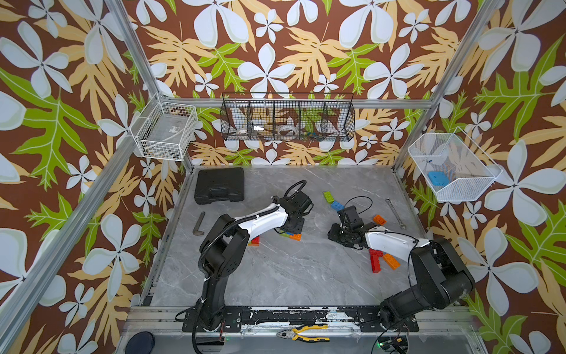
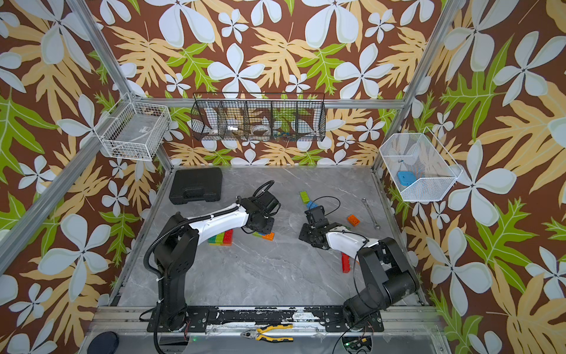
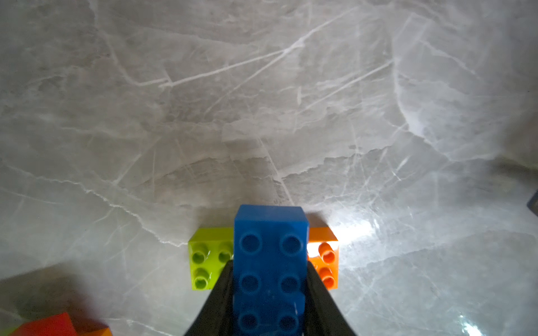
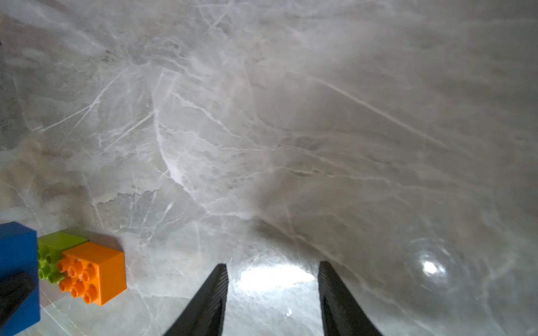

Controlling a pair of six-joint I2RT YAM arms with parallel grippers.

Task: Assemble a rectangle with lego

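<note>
A blue brick [image 3: 270,268] sits between the fingers of my left gripper, which grip its two sides. Beneath it, a green brick [image 3: 210,252] and an orange brick [image 3: 323,260] stand side by side on the table; the blue brick covers where they meet. Seen from the right wrist, the blue brick [image 4: 16,246] is close beside this pair, but whether it touches them cannot be told. My right gripper is open over bare table, with nothing between its fingers. Red, yellow and green bricks [image 2: 221,237] lie together left of the pair.
Near the right arm lie red bricks [image 1: 375,259], an orange brick [image 1: 391,260] and another orange brick [image 1: 379,219]. Behind it are a green brick [image 1: 328,196], a blue brick [image 1: 336,206] and a wrench [image 1: 396,213]. The front middle of the table is clear.
</note>
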